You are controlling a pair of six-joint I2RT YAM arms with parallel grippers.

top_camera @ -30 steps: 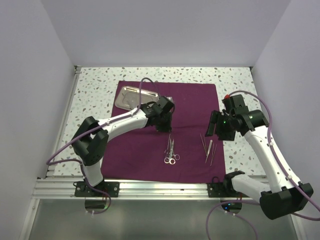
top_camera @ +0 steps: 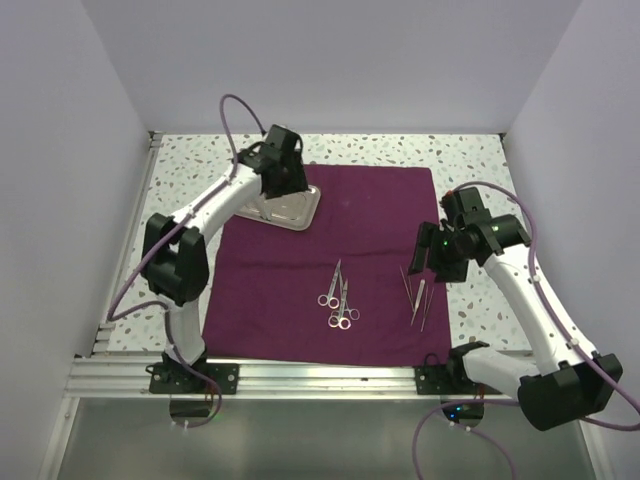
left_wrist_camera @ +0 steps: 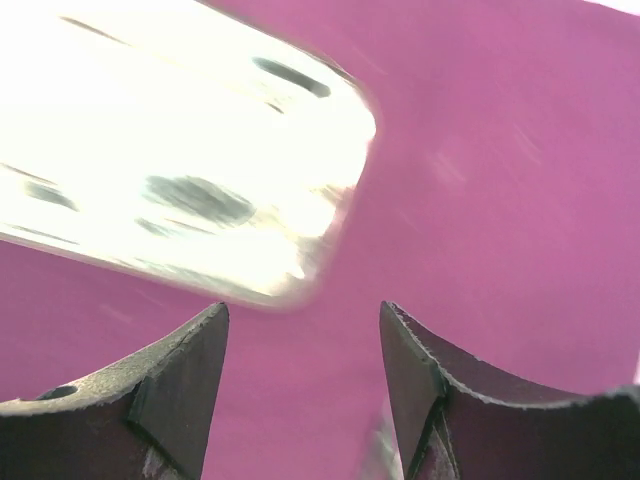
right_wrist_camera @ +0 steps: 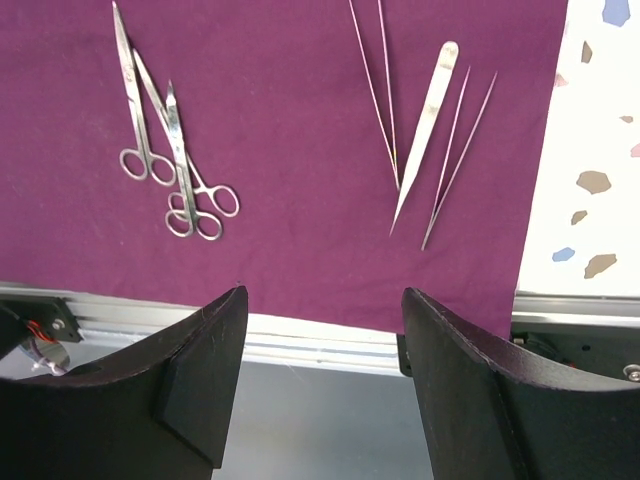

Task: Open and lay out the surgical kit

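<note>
The metal tray (top_camera: 290,218) lies at the back left, partly hidden under my left arm. My left gripper (top_camera: 297,186) hangs over its right end; its fingers are open in the left wrist view with nothing between them. There the tray (left_wrist_camera: 130,120) looks blurred and bright, with dark shapes in it too smeared to name. Three scissors (right_wrist_camera: 178,150) lie close together on the cloth. To their right are tweezers (right_wrist_camera: 392,100), a flat scalpel-like handle (right_wrist_camera: 431,112) and another pair of tweezers (right_wrist_camera: 464,160). My right gripper stands apart-jawed and empty near these.
A purple cloth (top_camera: 270,300) covers the middle of the speckled table (top_camera: 480,160). Its back right and front left areas are clear. A metal rail (top_camera: 300,380) runs along the front edge.
My left gripper has swung from the scissors back and leftward to the tray. One pair of scissors now shows free, left of the others. The right arm has hardly moved.
</note>
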